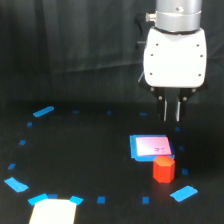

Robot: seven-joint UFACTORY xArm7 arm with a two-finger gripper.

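Note:
My gripper (172, 118) hangs at the upper right below its white hand, fingers pointing down and a gap between them. Nothing shows in that gap. Lower down, a red block (164, 169) rests on the black table. Just behind it lies a flat blue square (134, 148) with a pink patch (153, 146) on top; in this view the block's upper edge meets the square's front edge. My fingertips appear above and behind both things, touching neither.
A cream-coloured block (53, 212) is cut off by the bottom edge at left. Blue tape strips (16, 185) and small blue marks dot the black surface. The left and middle of the table are otherwise clear. A dark curtain (75, 55) hangs behind.

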